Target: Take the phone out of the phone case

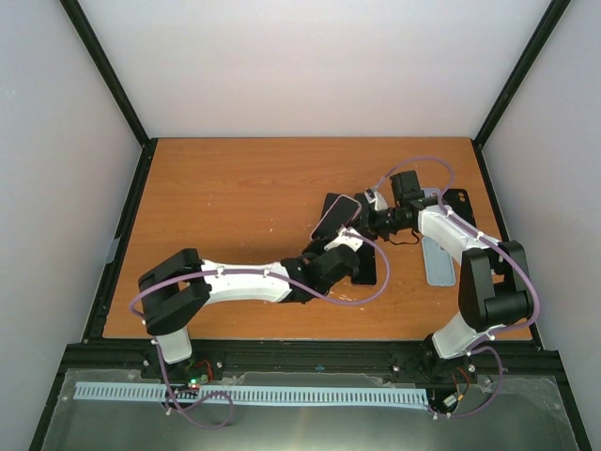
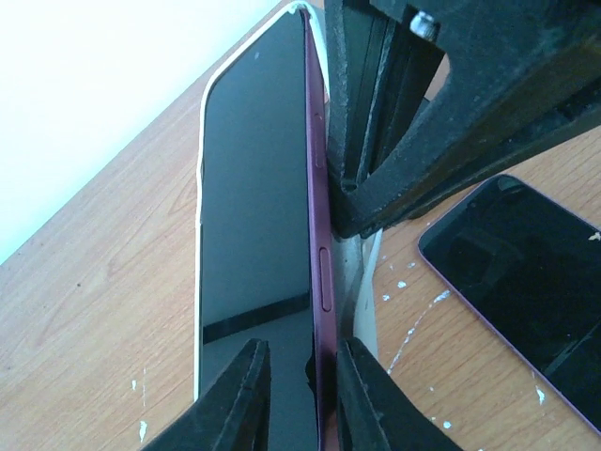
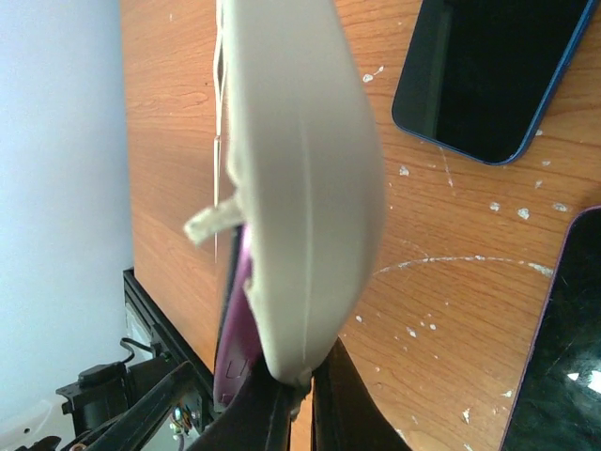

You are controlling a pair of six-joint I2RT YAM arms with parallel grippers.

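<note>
A black-screened phone with a purple edge stands tilted inside a pale, soft phone case. The case wall is bent away from the phone's side in the left wrist view. My right gripper is shut on the thin rim of the case. Lower along that same side, my left gripper stands part open, one fingertip in front of the screen and the other beside the purple edge. From above, the tilted phone shows between the two arms, its lower end hidden by the left gripper.
Another dark phone lies flat close by. A blue-edged phone lies on the table too. To the right are a light blue phone or case and a black one. The left half of the wooden table is clear.
</note>
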